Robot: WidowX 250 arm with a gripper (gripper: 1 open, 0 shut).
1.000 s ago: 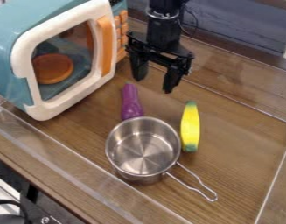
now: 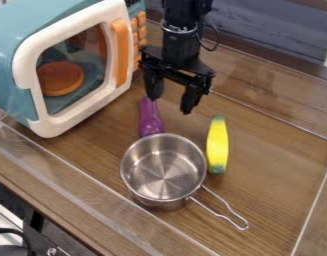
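The black gripper [image 2: 171,92] hangs above the table at the upper middle, its two fingers spread apart with nothing seen between them, over the top end of a purple eggplant [image 2: 150,118]. A yellow banana [image 2: 218,145] lies upright in view to the right. A steel pot [image 2: 163,171] with a wire handle pointing lower right sits below the eggplant, empty.
A toy microwave [image 2: 52,40] in teal and white, with an orange plate inside, fills the upper left. A wall [image 2: 273,30] runs along the back. The wooden table is otherwise clear at right.
The gripper has shifted very slightly; the objects have stayed where they were.
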